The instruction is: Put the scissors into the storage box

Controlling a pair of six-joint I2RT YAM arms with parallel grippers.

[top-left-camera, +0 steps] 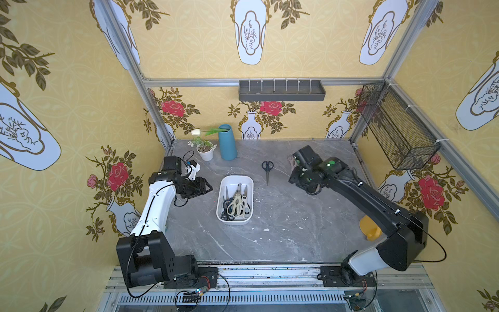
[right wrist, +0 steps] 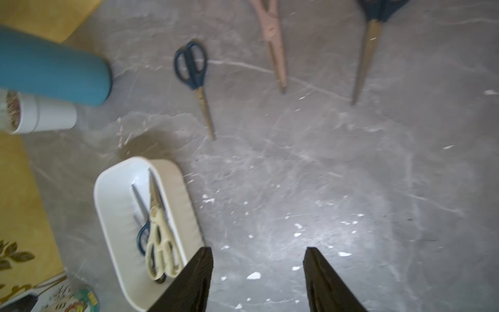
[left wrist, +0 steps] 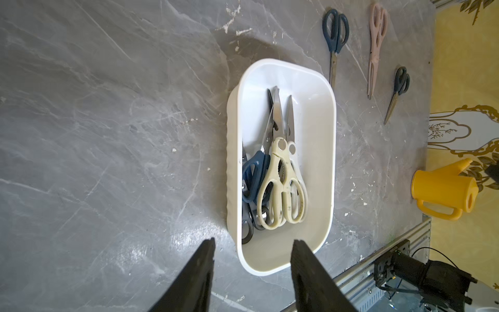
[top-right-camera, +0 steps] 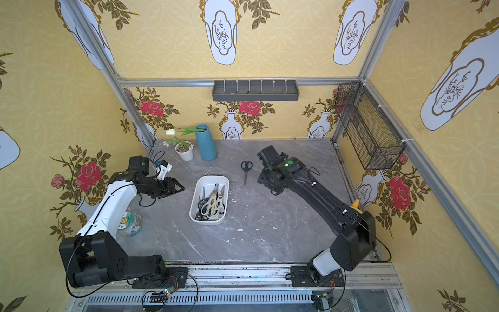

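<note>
The white storage box (top-left-camera: 220, 208) stands left of the table's middle, with several scissors (left wrist: 278, 182) piled inside, cream, white and dark blue ones among them. Three scissors lie on the table. A small navy pair (right wrist: 192, 78) is nearest the box, a pink pair (right wrist: 273, 36) comes after it, and another dark-handled pair (right wrist: 371, 41) is furthest right. In the left wrist view, my left gripper is open and empty, with the box between and beyond its fingers. My right gripper is open over bare table, right of the box, nothing between its fingers.
A teal vase (top-left-camera: 227, 144) and a white flower pot (top-left-camera: 205, 151) stand behind the box. A yellow watering can (left wrist: 444, 189) is at the table's right side. Above hangs a wire basket (top-left-camera: 397, 124) on the right wall. The front middle of the table is clear.
</note>
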